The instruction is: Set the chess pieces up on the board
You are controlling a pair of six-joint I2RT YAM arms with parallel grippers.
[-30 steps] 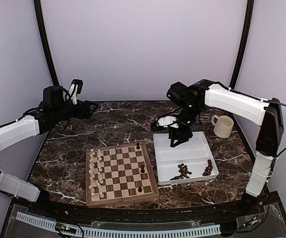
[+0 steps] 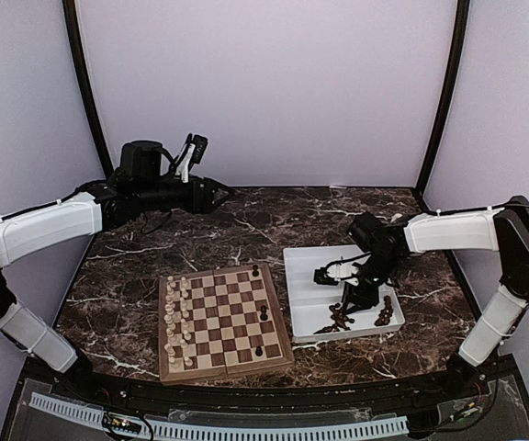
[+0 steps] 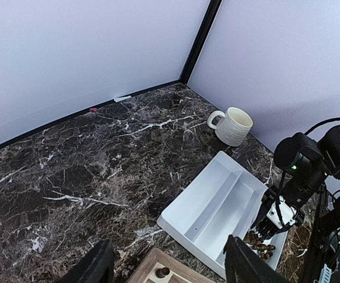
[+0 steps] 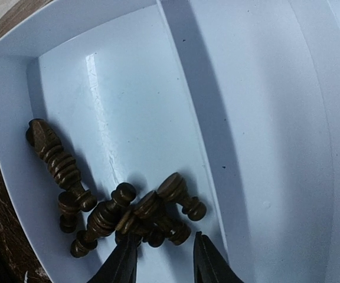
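Observation:
The wooden chessboard point(image 2: 226, 317) lies at the front centre-left. Pale pieces point(image 2: 170, 317) stand along its left side; several dark pieces point(image 2: 264, 312) stand towards its right. In the white tray point(image 2: 315, 329) beside it, a heap of dark pieces point(image 4: 149, 215) lies on its side, with one long piece point(image 4: 55, 159) near the tray wall. My right gripper hangs over this heap, fingers apart, nothing between them. High over the back left of the table, away from the board, is my left gripper, its fingers spread and empty.
A divider point(image 4: 193, 106) splits the tray; its other compartment looks empty. A white mug point(image 3: 234, 127) stands behind the tray, mostly hidden by the right arm from above. The dark marble table point(image 2: 274, 220) is clear at the back.
My right gripper has come down from the tray's back to the pieces at its front. My left arm has moved right and slightly up. The pieces look unmoved.

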